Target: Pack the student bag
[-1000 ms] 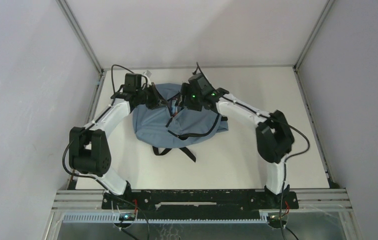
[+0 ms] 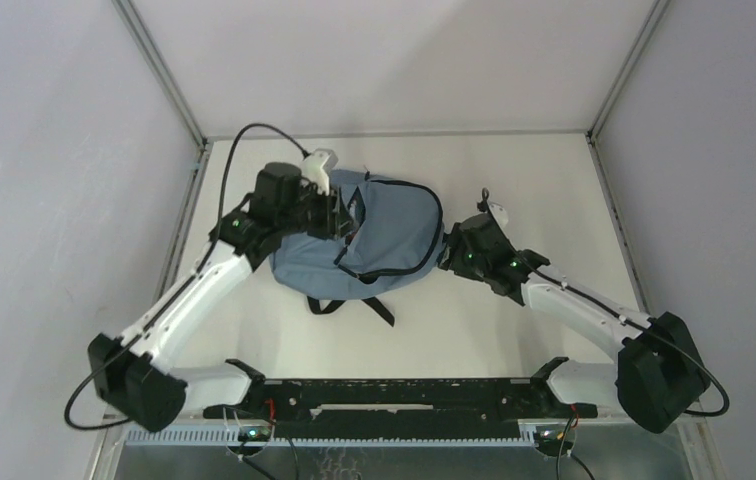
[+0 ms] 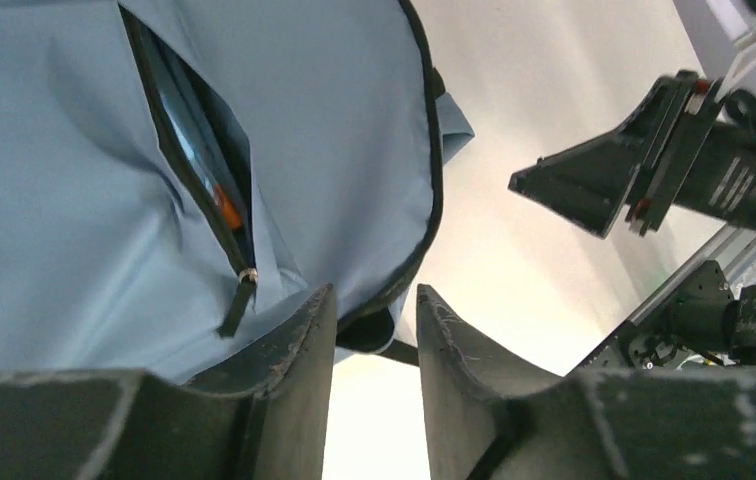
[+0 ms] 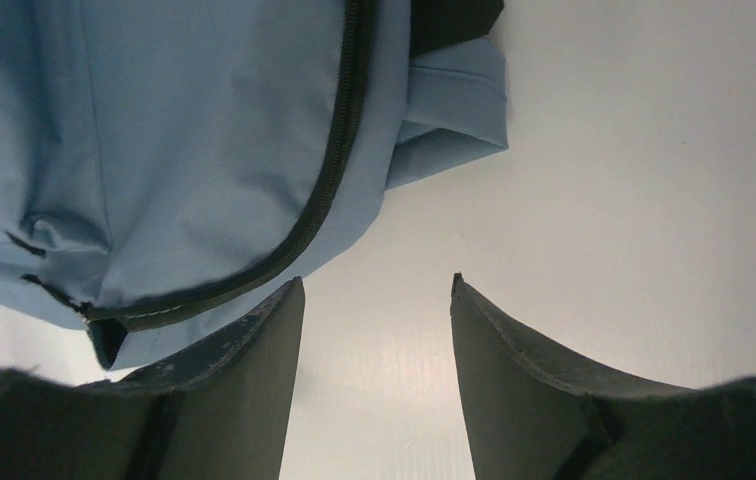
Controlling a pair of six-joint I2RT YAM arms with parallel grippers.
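The blue-grey backpack (image 2: pixel 394 235) lies in the middle of the table. Its central zipped opening shows a slim item with an orange-red part (image 3: pixel 222 204) inside. My left gripper (image 2: pixel 336 222) hangs over the bag's left half; in its wrist view the fingers are part open with nothing between them. My right gripper (image 2: pixel 446 250) is at the bag's right edge, its fingers apart over bare table beside the bag (image 4: pixel 204 150), holding nothing.
White table (image 2: pixel 534 180) is clear right of the bag and in front of it. Black straps (image 2: pixel 379 310) extend from the bag's front. Walls border the table.
My right gripper has moved from the bag's opening out to its right edge. My left arm has swung, its gripper shifting over the bag and toward the front.
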